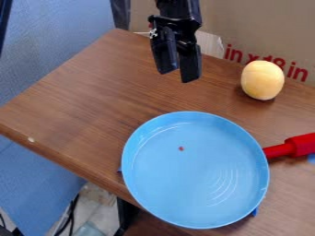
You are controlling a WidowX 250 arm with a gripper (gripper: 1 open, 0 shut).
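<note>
My black gripper (176,66) hangs at the top centre of the camera view, over the back of the wooden table, fingers parted with nothing visible between them. Below it, toward the front, a light blue plate (194,180) lies on the table with a tiny red speck on it. A yellowish, egg-shaped object (262,80) stands upright to the right of the gripper, near the back.
A red object (289,147) lies at the plate's right, with something blue partly hidden beside it. A cardboard panel (289,28) backs the table (74,101), whose left half is clear up to its edge. Cables lie below the edge at bottom left.
</note>
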